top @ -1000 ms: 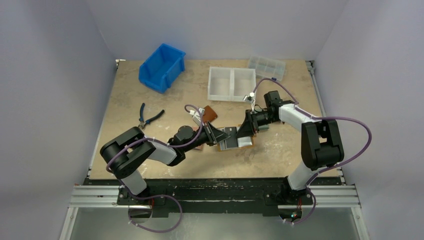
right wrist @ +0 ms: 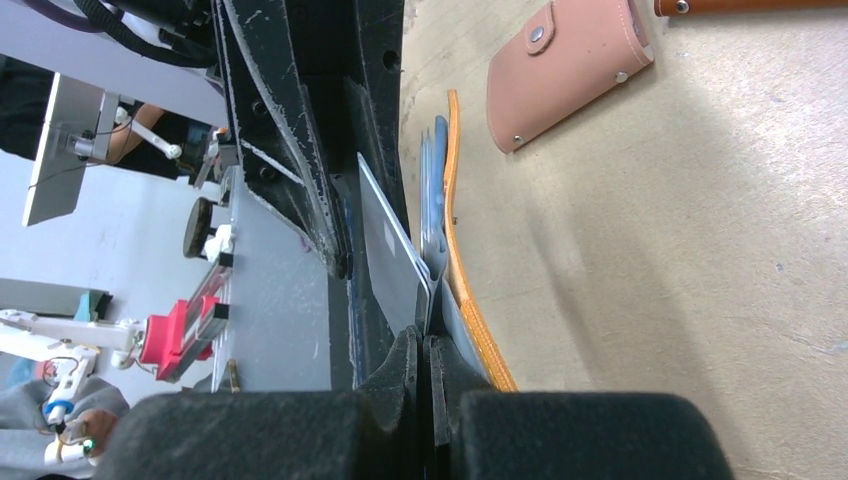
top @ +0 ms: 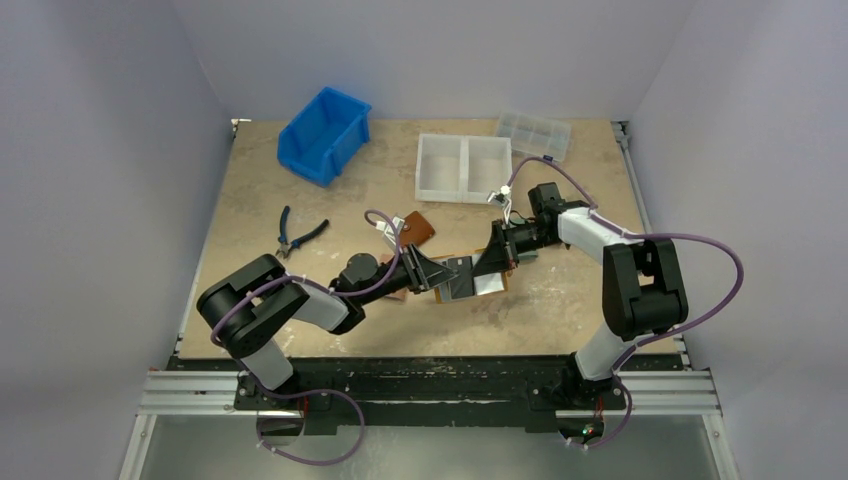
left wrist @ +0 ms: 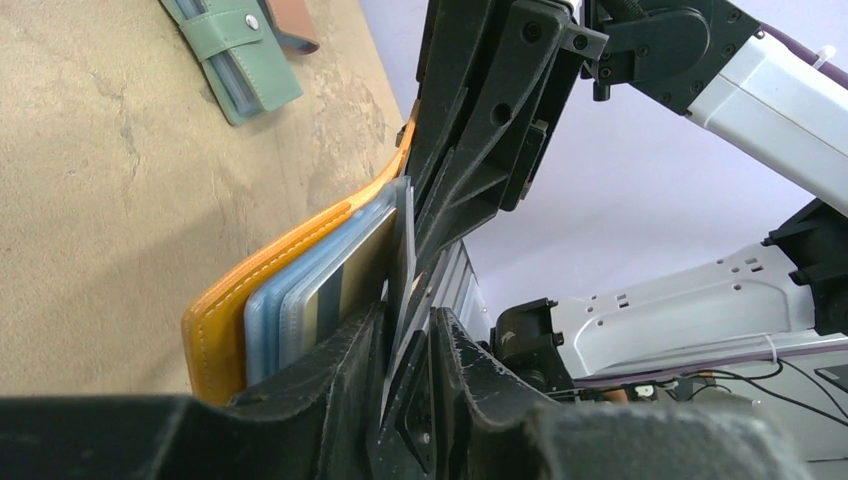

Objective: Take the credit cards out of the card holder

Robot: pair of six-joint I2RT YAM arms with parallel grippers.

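Observation:
An orange card holder (left wrist: 215, 335) with clear sleeves and cards (left wrist: 345, 270) stands between the two grippers at the table's front middle, seen open from above (top: 498, 283). My left gripper (top: 436, 268) is at its left part; in the left wrist view its fingers (left wrist: 465, 380) are close together at the sleeves' edge, and whether anything is between them is unclear. My right gripper is shut at a grey card or sleeve (right wrist: 390, 250) that stands a little apart from the other sleeves; how firmly it is pinched cannot be told.
Pink (right wrist: 565, 80), green (left wrist: 240, 70) and brown (top: 418, 228) holders lie nearby. Pliers (top: 300, 240) lie at left. A blue bin (top: 307, 140), white divided tray (top: 440, 170) and clear box (top: 535, 135) stand at the back. The left front table is clear.
My left arm has shifted very slightly at the card holder. The right arm looks almost unmoved.

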